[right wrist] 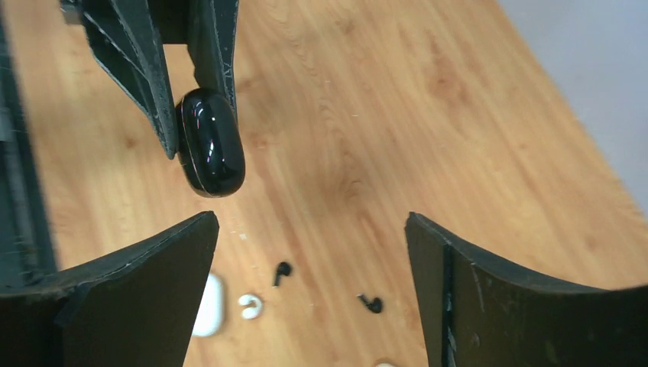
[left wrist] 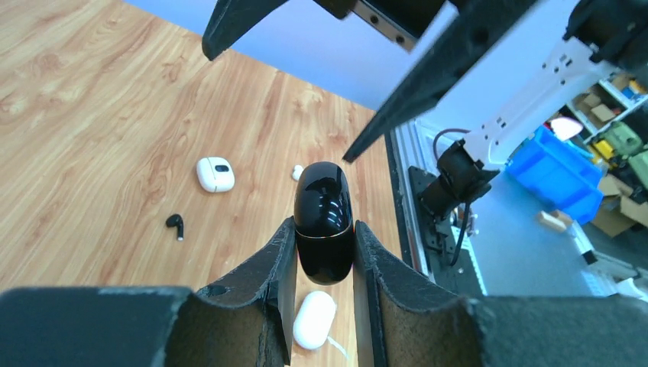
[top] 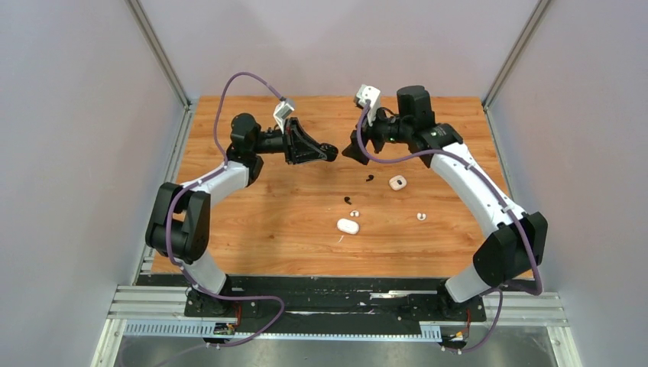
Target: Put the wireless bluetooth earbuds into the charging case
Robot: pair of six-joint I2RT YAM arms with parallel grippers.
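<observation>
A glossy black charging case (left wrist: 324, 218) (right wrist: 210, 145) is raised over the table, with my left gripper (top: 324, 152) shut on it. My right gripper (top: 353, 151) stands open just right of it, nothing between its fingers. Two small black earbuds (top: 370, 177) (right wrist: 282, 271) lie apart on the wood below. A white case (top: 397, 183) with a dark spot lies right of them, and another white case (top: 348, 226) lies nearer the front. A small white earbud lies behind that case, and another small white piece (top: 421, 216) is at the right.
The wooden table (top: 252, 229) is bare on the left and at the back. A thin white strip lies by the front white case. Dark rails run along the front edge, below both arm bases.
</observation>
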